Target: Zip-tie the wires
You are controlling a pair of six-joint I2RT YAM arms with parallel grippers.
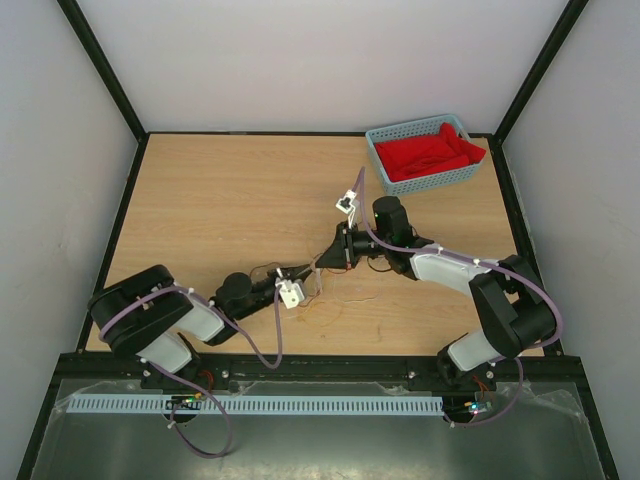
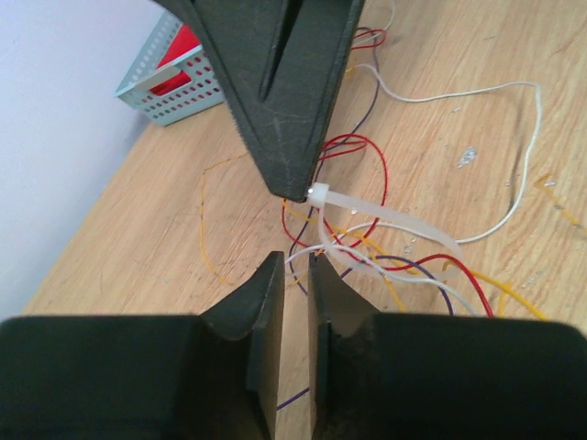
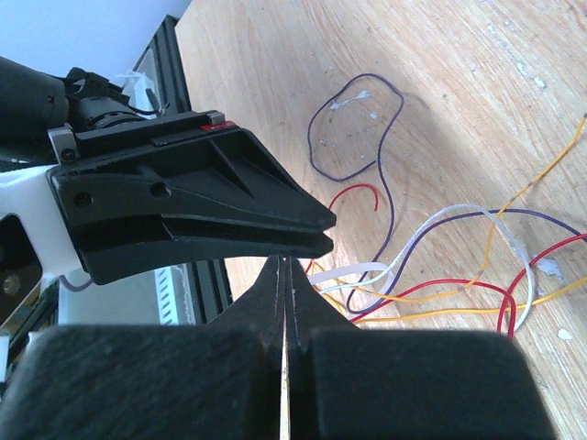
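A loose bundle of coloured wires (image 3: 431, 284), red, white, yellow and blue, crosses the table between the grippers. A white zip tie (image 2: 394, 214) loops round part of it; its head (image 2: 319, 194) is at the tip of my right gripper, which is shut. In the left wrist view my left gripper sits just below the zip tie, its fingers nearly together, with a narrow gap. My right gripper also shows in its own wrist view, close beside the left one's tips.
A light blue basket (image 1: 425, 181) with red cloth (image 1: 420, 155) stands at the back right. The back left of the wooden table (image 1: 220, 190) is clear. Dark frame edges border the table.
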